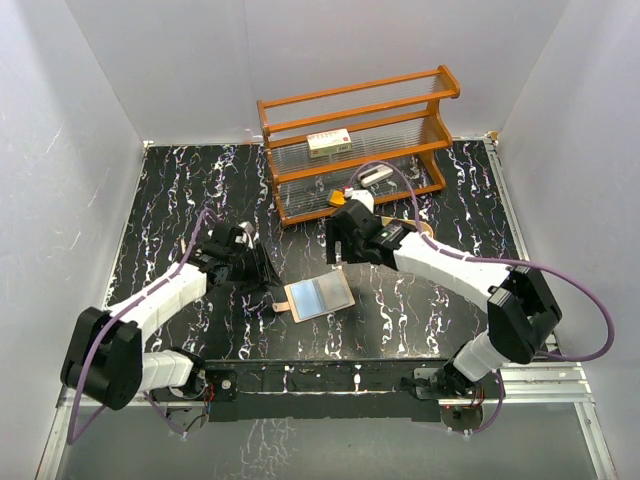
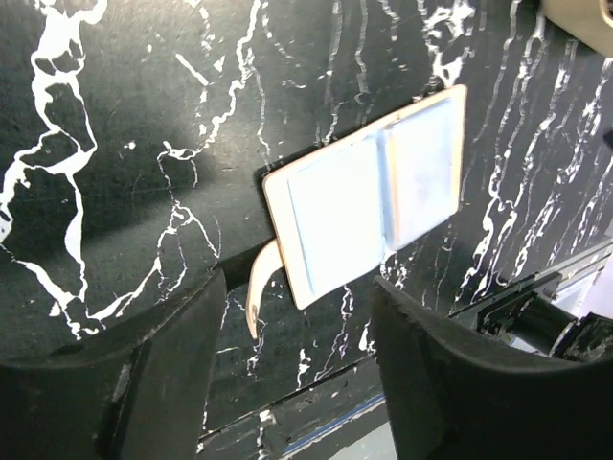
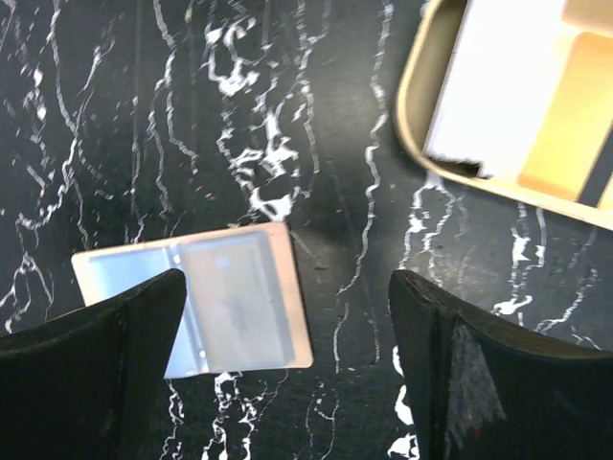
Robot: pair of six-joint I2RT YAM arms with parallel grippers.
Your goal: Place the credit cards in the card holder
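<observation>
A card holder (image 1: pixel 318 296) with pale blue and clear pockets and a tan tab lies flat on the black marbled surface, also seen in the left wrist view (image 2: pixel 335 216) and right wrist view (image 3: pixel 239 299). My left gripper (image 1: pixel 262 275) hovers left of it, open with nothing between its fingers. My right gripper (image 1: pixel 345 240) is above and behind it, open and empty, its fingers (image 3: pixel 460 374) framing the holder's clear pocket. I cannot tell any loose card apart from the holder's pockets.
A tan compartment box (image 3: pixel 412 115) with a white piece inside sits back right, partly under my right arm. A wooden rack (image 1: pixel 350 82) with a white box stands at the back. The surface left of the holder is largely clear.
</observation>
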